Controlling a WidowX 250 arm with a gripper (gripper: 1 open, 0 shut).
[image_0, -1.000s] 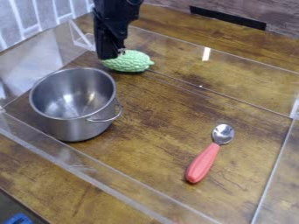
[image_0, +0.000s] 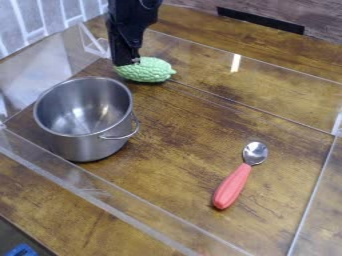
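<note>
My black gripper (image_0: 126, 52) hangs at the top left, just above a pale green bumpy vegetable toy (image_0: 147, 70), with its tip at or near the toy's upper left; whether they touch I cannot tell. The gripper looks shut, with nothing visible between its fingers. A steel pot (image_0: 83, 118) with a wire handle sits at the left, in front of the green toy. A spoon with a pink handle (image_0: 233, 186) lies at the lower right.
Clear plastic walls (image_0: 315, 190) border the wooden work surface. The middle and upper right of the surface (image_0: 241, 100) are bare.
My gripper has moved slightly at the green toy. The pot, toy and spoon have not visibly moved.
</note>
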